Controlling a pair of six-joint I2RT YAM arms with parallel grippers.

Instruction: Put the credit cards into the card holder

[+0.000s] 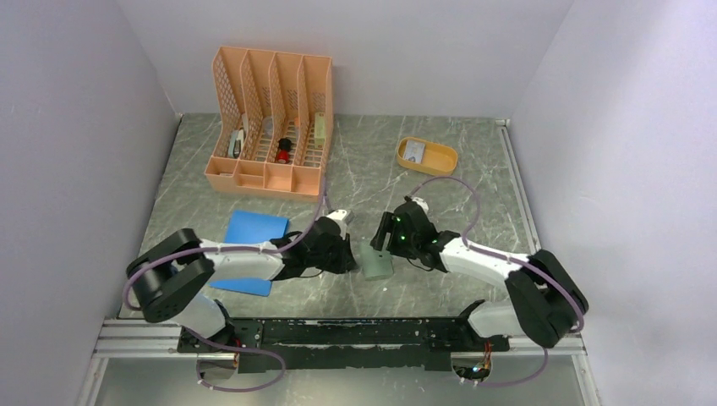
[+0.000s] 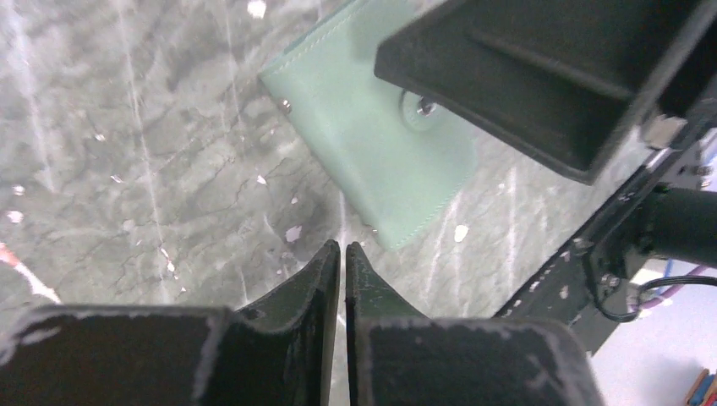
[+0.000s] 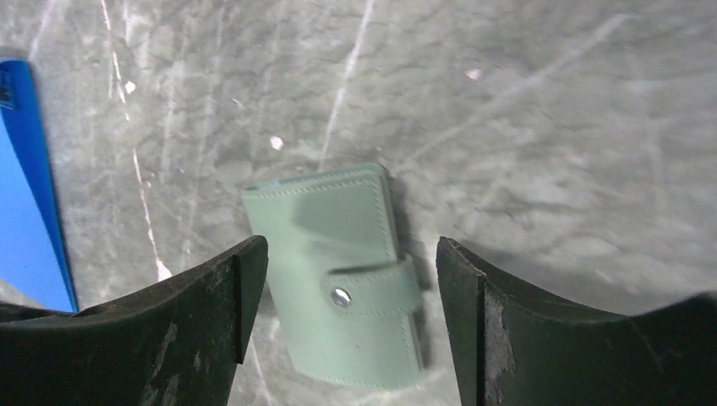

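A pale green card holder (image 1: 378, 266) with a snap strap lies flat near the table's front middle. My left gripper is shut just beside its left side, and nothing shows between the fingertips. In the right wrist view, the part-open fingers of my right gripper stand on either side of the holder (image 3: 338, 224), apart from its edges. One dark right finger (image 2: 507, 93) hangs over the holder (image 2: 363, 127) in the left wrist view. A whitish, card-like piece (image 1: 413, 151) lies in the yellow tray; whether it is a credit card is unclear.
The yellow tray (image 1: 440, 159) stands at the back right. A peach divided organizer (image 1: 304, 182) with small items is at the back left. A blue sheet (image 1: 254, 227) lies partly under the left arm. Bare table stretches along the far right.
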